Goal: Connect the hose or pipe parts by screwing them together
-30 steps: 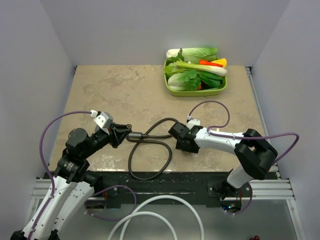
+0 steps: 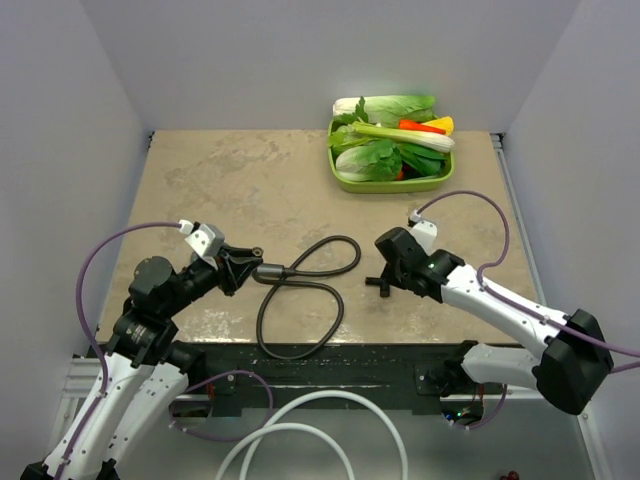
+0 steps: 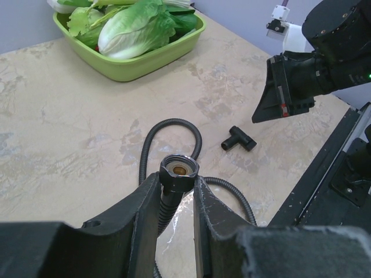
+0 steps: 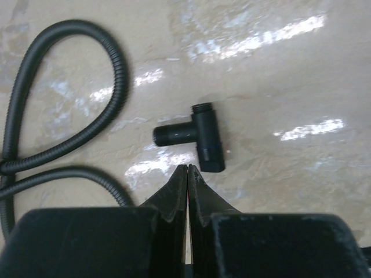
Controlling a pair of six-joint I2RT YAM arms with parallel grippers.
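A black corrugated hose (image 2: 339, 310) lies looped on the counter, one end rising to my left gripper (image 2: 245, 262). In the left wrist view, that end's metal fitting (image 3: 178, 172) is upright between the fingers of my left gripper, which is shut on it. A black T-shaped connector (image 4: 206, 139) lies on the counter right of the hose, its side branch pointing left in the right wrist view. My right gripper hangs above and just beside it, shut, nothing showing between its fingertips.
A green basket of vegetables (image 2: 350, 183) stands at the back right. The counter's back left (image 2: 220, 180) is clear. Pale hoses (image 2: 395, 440) curve below the dark front edge, and purple tubes run along both arms.
My right arm has moved to the right and uncovered the T-connector in the top view. The left arm and hose look unchanged.
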